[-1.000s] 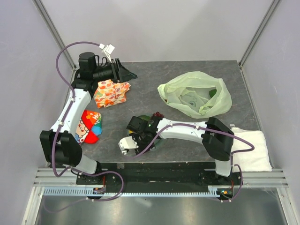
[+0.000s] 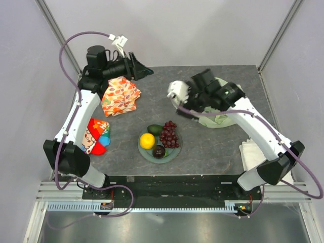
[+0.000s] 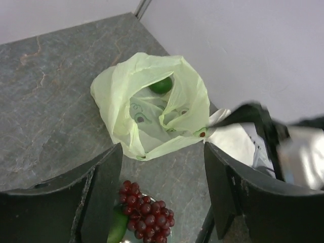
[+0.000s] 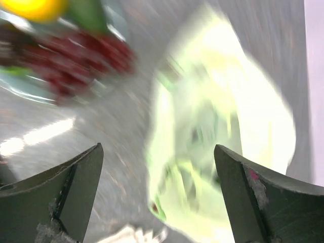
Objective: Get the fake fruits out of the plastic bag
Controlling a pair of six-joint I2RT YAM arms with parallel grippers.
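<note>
The pale green plastic bag [image 3: 114,96] lies with its mouth spread wide, and a green fruit [image 3: 161,85] shows inside it in the left wrist view. Over this bag, in the top view, is my right gripper [image 2: 235,96], open and blurred; the right wrist view shows nothing held between its fingers. On the plate [image 2: 144,155] are an orange [image 2: 147,141], red grapes [image 2: 169,135], a dark round fruit [image 2: 159,151] and a green avocado-like fruit [image 2: 155,129]. My left gripper [image 2: 144,72] stands open and empty at the back left, above the table.
An orange patterned cloth [image 2: 120,96] lies under the left arm, and a colourful cartoon cloth [image 2: 96,136] in front of it. A white cloth [image 2: 251,153] is at the right, partly beneath the right arm. Bare table [image 2: 164,83] shows at the back middle.
My right arm has swung from over the plate, back and right to the bag. The fruits on the plate are now uncovered. The left arm has shifted only slightly.
</note>
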